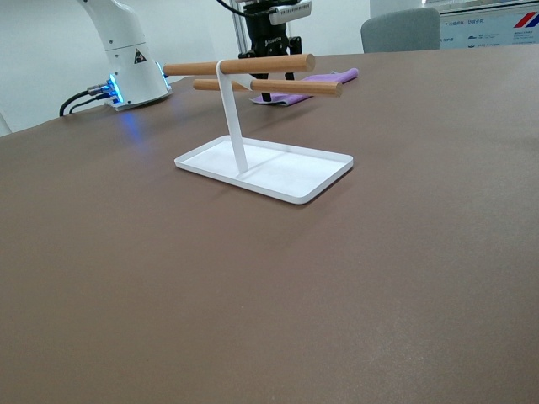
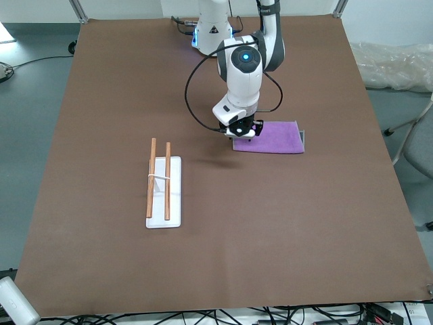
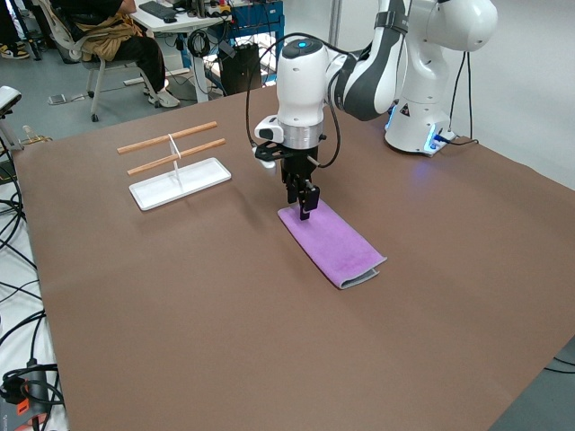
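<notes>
A folded purple cloth [image 2: 274, 139] with a grey edge lies on the brown table, partly under the arm's black gripper [image 3: 304, 202], whose fingers point down at its far end in the right view. In the top view the gripper [image 1: 277, 84] is partly behind the wooden bars of a white rack [image 1: 286, 172]. The rack, with two wooden rods [image 2: 168, 189] over a white tray [image 3: 193, 180], stands apart from the cloth. Whether the gripper is open or holds cloth, I cannot tell.
The robot base [image 3: 418, 121] with its cables is at the back of the table [image 2: 270, 230]. The table is otherwise clear around the cloth and rack. A grey chair [image 2: 423, 142] stands beside the table, and cables run along its edge.
</notes>
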